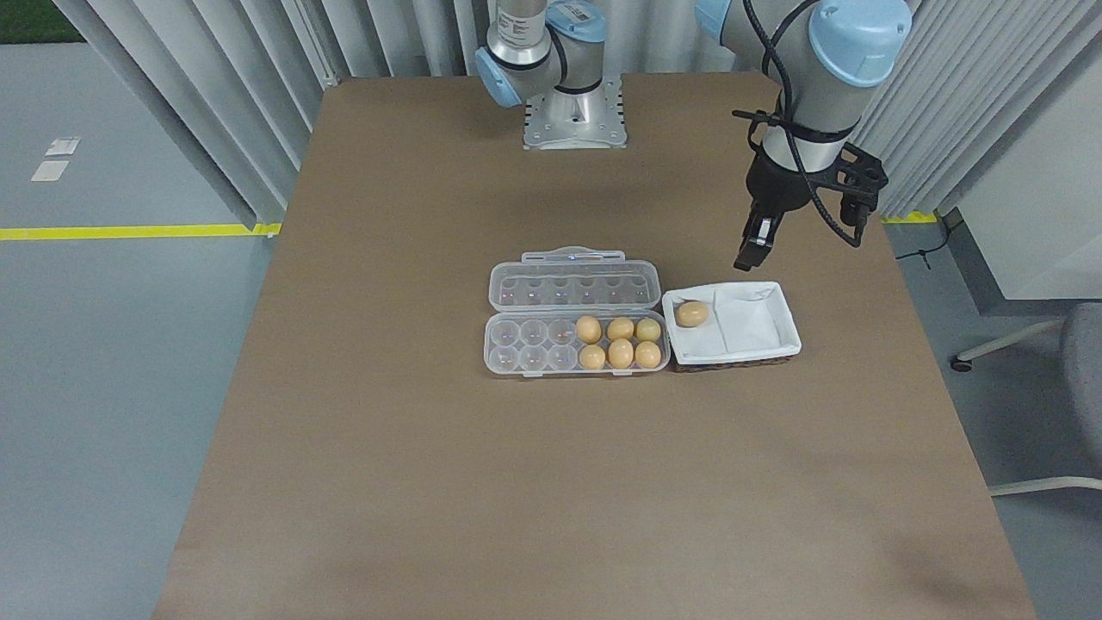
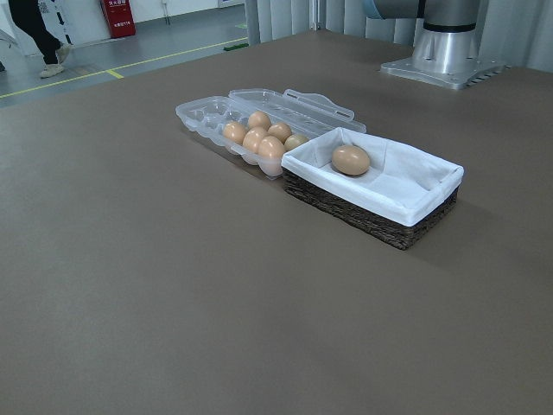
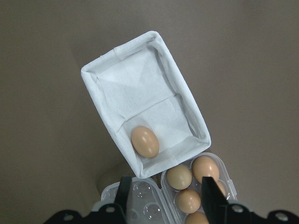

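A white cloth-lined wicker basket (image 1: 752,322) (image 2: 399,191) (image 3: 131,88) holds one brown egg (image 1: 692,313) (image 2: 350,160) (image 3: 145,141) toward one end. Beside it lies an open clear plastic egg carton (image 1: 532,346) (image 3: 151,211), with several eggs (image 1: 620,353) (image 2: 270,149) in its basket-side half and empty cups in the rest. My gripper is high above the table, in the front view up and right of the basket. In the wrist view its two black fingers stand apart over the carton, open, with nothing seen held between them.
My own arm's metal base (image 1: 573,126) stands at the back of the table. The brown table (image 1: 516,486) is clear in front and around the containers. A chair stands off the table's right side.
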